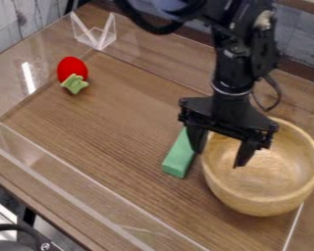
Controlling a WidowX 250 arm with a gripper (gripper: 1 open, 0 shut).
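Observation:
My black gripper (226, 132) stands open over the left part of the tan bowl (262, 186), its fingers spread. Its left finger reaches over the upper end of a green block (183, 159) lying just left of the bowl; whether they touch, I cannot tell.
A red object (72, 70) with a small light green piece (75, 84) on it or beside it lies at the upper left. A clear plastic holder (93, 31) is at the back left. The wooden table (81, 147) is clear at middle left.

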